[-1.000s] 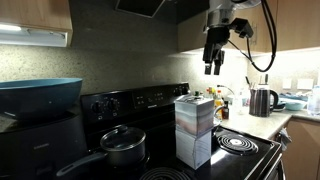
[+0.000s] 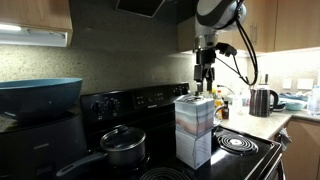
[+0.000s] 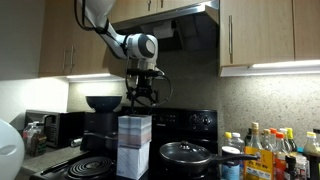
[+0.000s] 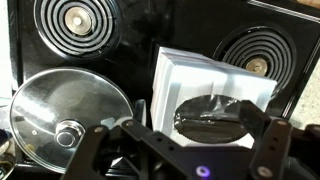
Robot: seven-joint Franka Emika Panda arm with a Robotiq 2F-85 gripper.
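A tall white and pastel box (image 2: pixel 193 145) stands on the stove top, one box-like section above another. In the wrist view, the top of the box (image 4: pixel 176 82) has an oval opening (image 4: pixel 208 118) covered with dark, shiny film. Just above it hangs my gripper (image 2: pixel 204 87), pointing down and open, with nothing between its fingers. The second exterior view also has the gripper (image 3: pixel 143 101) over the box (image 3: pixel 133 160). A pot with a glass lid (image 4: pixel 68 115) sits close beside the box.
A lidded pan (image 3: pixel 186 153) rests on the stove too. Coil burners (image 4: pixel 76 22) lie bare around the box. Several bottles (image 3: pixel 265 150) stand on the counter, and a large blue pan (image 2: pixel 40 97) sits up high at left. A kettle (image 2: pixel 262 100) is farther back.
My gripper has come down and slightly left, closer to the top of the box. The box and the pot have stayed in place.
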